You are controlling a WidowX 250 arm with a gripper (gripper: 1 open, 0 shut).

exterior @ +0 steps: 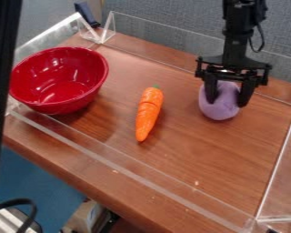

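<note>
A black gripper (228, 84) hangs at the back right of the wooden table, its fingers down around a purple rounded object (222, 106), like an eggplant or onion, that rests on the tabletop. Whether the fingers are closed on it I cannot tell. An orange carrot (148, 113) lies in the middle of the table, left of the gripper. A red bowl (58, 78) sits at the left.
Clear plastic walls (278, 220) border the table (185, 173). The front and middle right of the tabletop are free. Cables and a box lie below at the lower left.
</note>
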